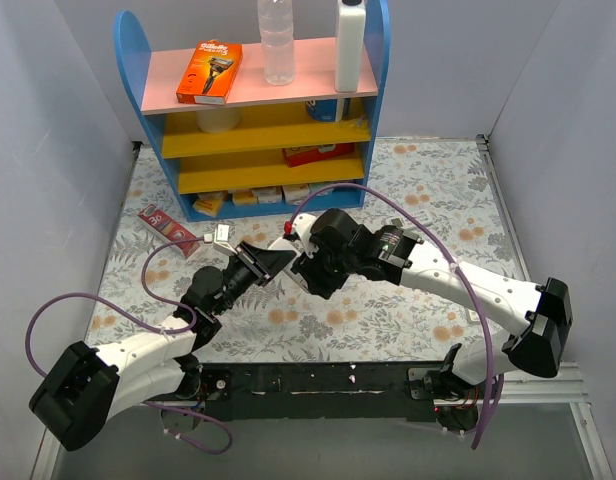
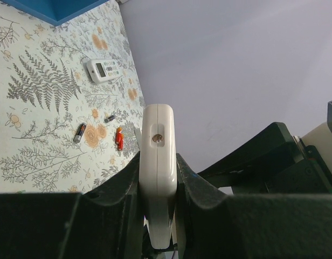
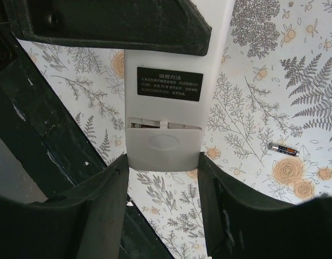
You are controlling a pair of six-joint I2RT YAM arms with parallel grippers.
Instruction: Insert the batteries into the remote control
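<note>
Held up off the table, a white remote control (image 3: 179,116) shows its back, with a black label, in the right wrist view. My left gripper is shut on this remote, which appears edge-on there. At the remote's end sits its white battery cover (image 3: 164,148), slightly shifted, with a narrow gap along its upper edge. My right gripper is shut on the cover, one finger at each side. The compartment's inside is mostly hidden. Loose on the table are a dark battery (image 2: 80,133), another small one (image 2: 109,118) and red ones (image 2: 119,138).
A second white remote (image 2: 103,70) lies on the patterned table. Behind the arms stands a blue-sided shelf (image 1: 263,165) holding boxes and bottles. At the left is a red package (image 1: 168,231). Table space in front of the grippers is clear.
</note>
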